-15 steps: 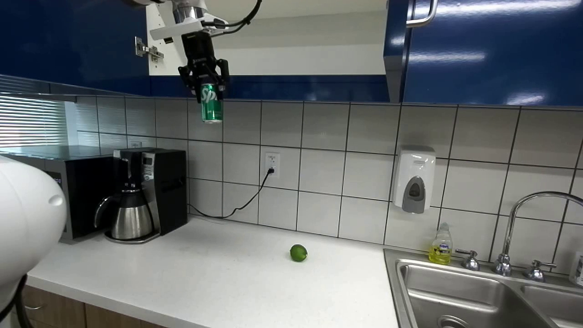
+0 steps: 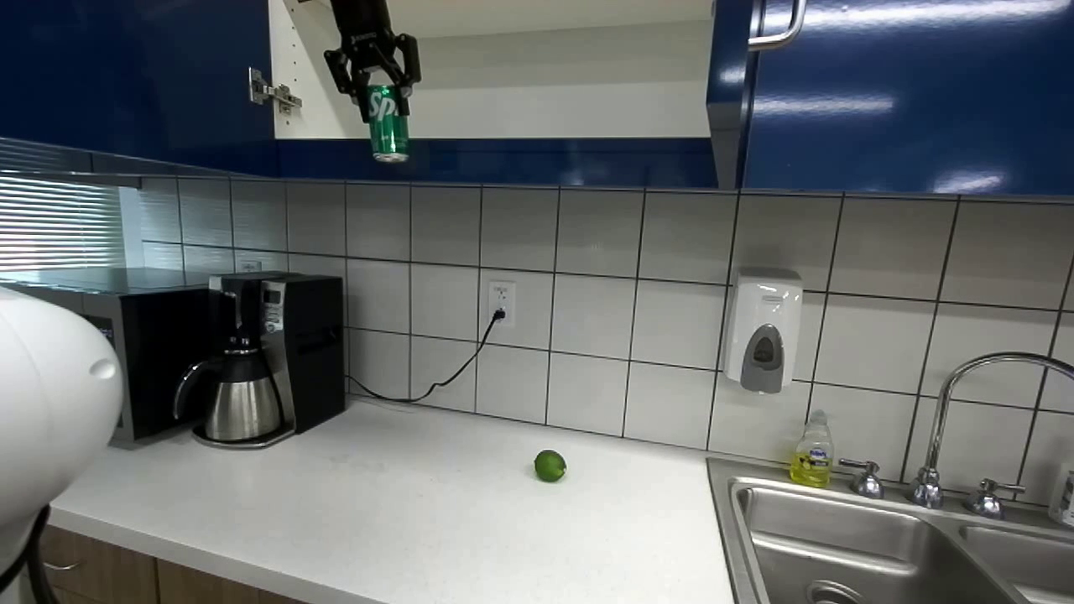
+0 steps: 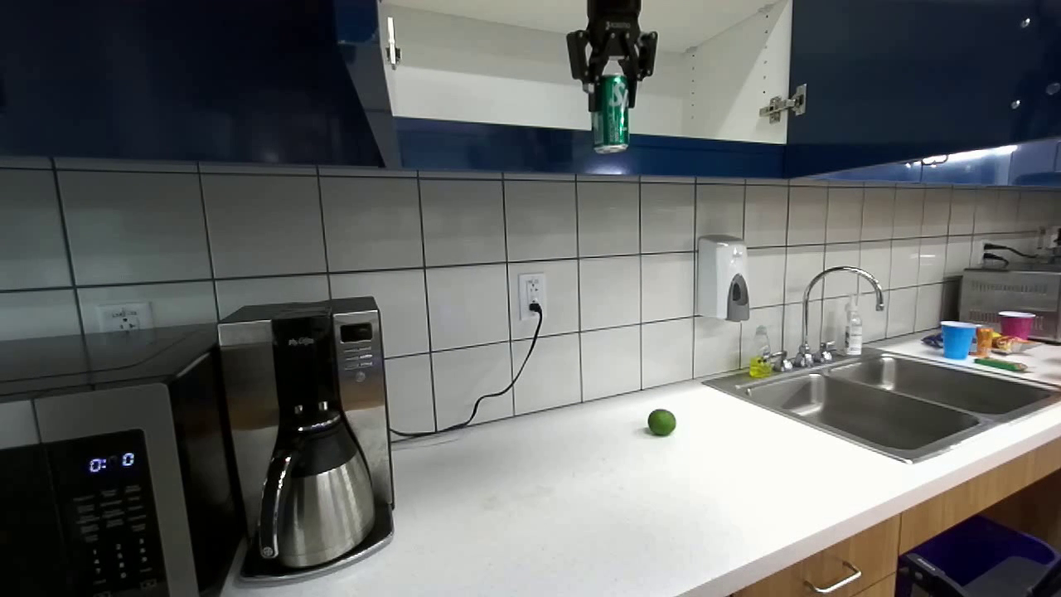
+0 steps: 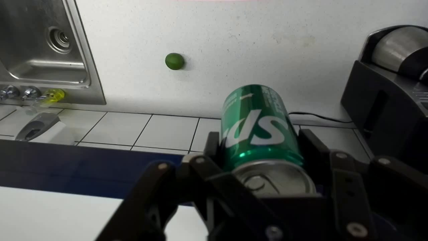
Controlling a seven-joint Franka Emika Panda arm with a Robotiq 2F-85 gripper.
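Observation:
A green soda can (image 2: 388,131) hangs upright, gripped around its upper part by my black gripper (image 2: 385,99), which is shut on it. In exterior view 2 the can (image 3: 611,121) and gripper (image 3: 612,91) appear in front of the open cabinet, the can's base overlapping the blue bottom edge. From the wrist the can (image 4: 256,124) shows its white lettering and silver top, a finger on either side. A green lime (image 2: 550,465) lies far below on the white counter (image 2: 433,503).
The cabinet interior (image 2: 564,85) looks empty where visible, with a blue lower edge (image 2: 564,163) and doors swung open at both sides. Below stand a coffee maker (image 3: 333,438), a microwave (image 3: 99,468) and a sink (image 3: 875,403). A soap dispenser (image 2: 765,327) is on the tiled wall.
My gripper has risen with the can still in it, from in front of the wall tiles up to the cabinet's lower edge. The lime has stayed in place.

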